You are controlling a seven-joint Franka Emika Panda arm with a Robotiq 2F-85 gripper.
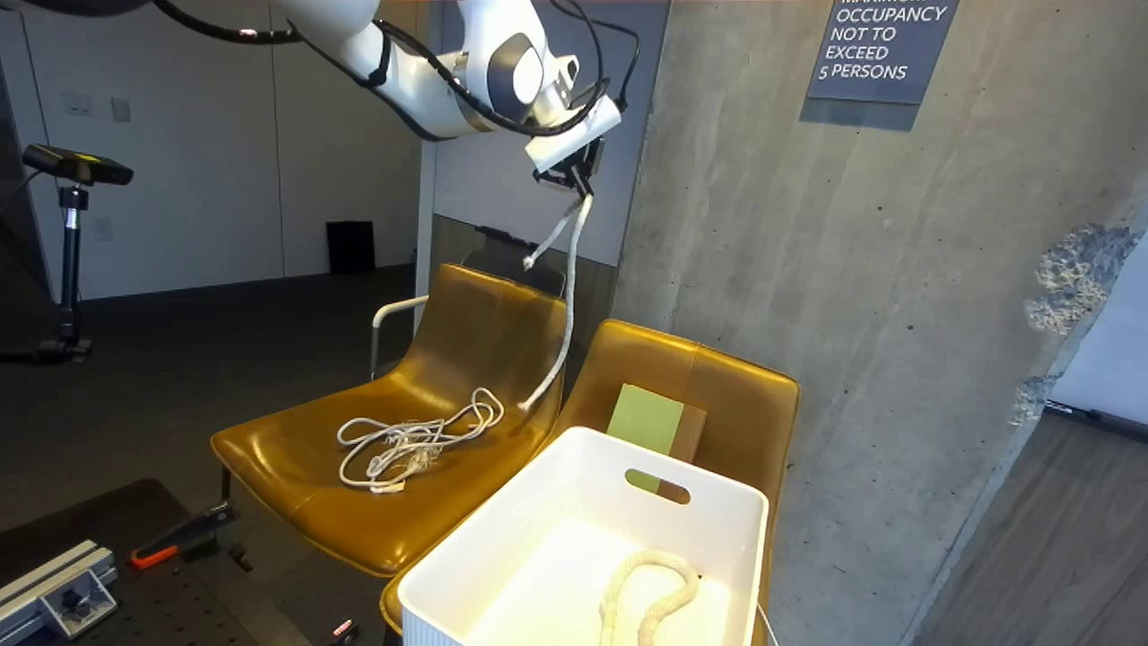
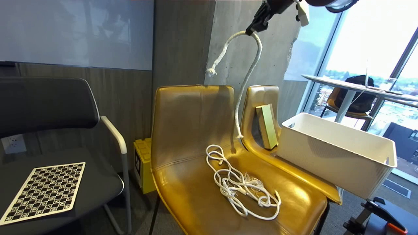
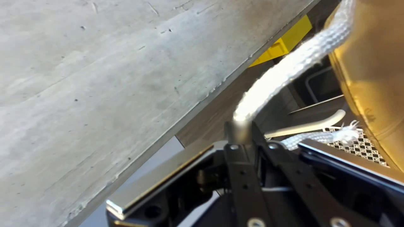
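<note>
High above the chairs, my gripper (image 1: 584,192) is shut on a thick white rope (image 2: 250,74). The rope hangs in two unequal lengths, the shorter ending in a frayed knob and the longer reaching down near the chair seat. In the wrist view the rope (image 3: 288,70) comes out from between the fingertips. A tangle of thinner white cord (image 2: 239,184) lies on the seat of the tan chair (image 1: 312,441). Inside the white bin (image 1: 495,528) rests another pale rope (image 1: 651,562), bent in a loop.
The bin stands on a second tan chair (image 1: 689,355), with a green and brown block (image 1: 651,420) behind it against the backrest. A concrete wall (image 1: 861,323) rises close behind. A dark chair holds a checkered board (image 2: 47,190).
</note>
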